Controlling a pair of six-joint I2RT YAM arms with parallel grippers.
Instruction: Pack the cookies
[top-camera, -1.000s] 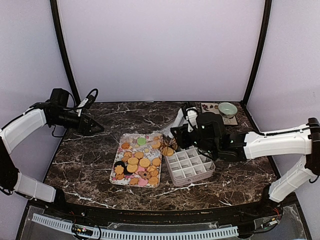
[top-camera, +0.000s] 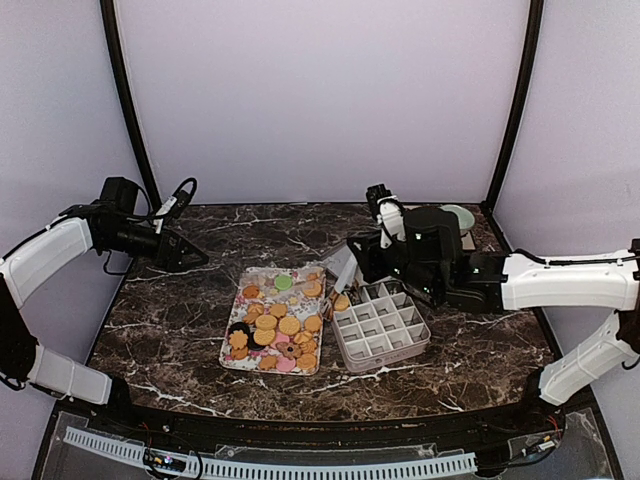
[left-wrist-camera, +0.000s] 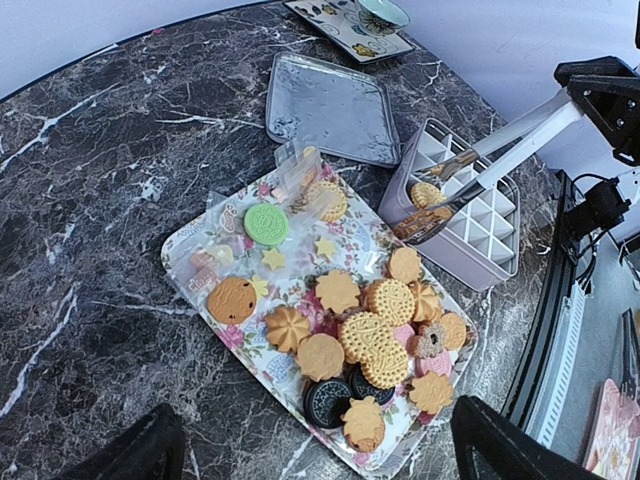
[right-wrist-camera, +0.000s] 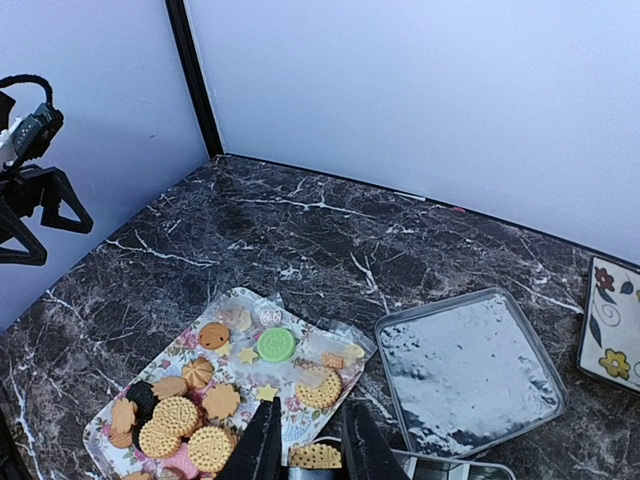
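Note:
A floral tray (top-camera: 235, 330) of mixed cookies (left-wrist-camera: 385, 297) lies left of a white compartment box (top-camera: 385, 350). My right gripper (top-camera: 365, 258) holds white tongs (left-wrist-camera: 520, 150), their metal tips low at the box's back-left compartments, near cookies seen between and under them. In the right wrist view a patterned cookie (right-wrist-camera: 315, 456) shows just beyond the fingers; whether the tongs grip it I cannot tell. The right gripper is partly open around the tongs. My left gripper (top-camera: 180, 255) stands open and empty over the table's left side.
An empty metal tray (right-wrist-camera: 470, 365) lies behind the box. A floral plate (left-wrist-camera: 340, 30) with a bowl (left-wrist-camera: 382, 14) stands at the back right. The left and back of the table are otherwise clear.
The right arm and gripper have risen slightly and shifted a little right with the tongs. The left arm has not moved.

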